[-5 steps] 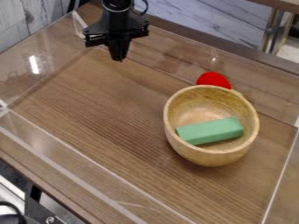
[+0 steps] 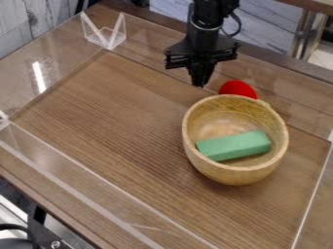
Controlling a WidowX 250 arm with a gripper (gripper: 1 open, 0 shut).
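My black gripper (image 2: pixel 201 60) hangs over the back of the table (image 2: pixel 104 126), shut, with nothing seen between its fingers. Just to its right and a little nearer lies a red object (image 2: pixel 239 89), partly hidden behind a wooden bowl (image 2: pixel 235 175). Inside the bowl is a green block (image 2: pixel 233 146).
A clear plastic piece (image 2: pixel 104 31) stands at the back left. The left and front of the table are largely bare. A wooden ledge runs along the top right edge.
My gripper has moved rightward from the back left to beside the red object. The bowl, block and red object look unmoved.
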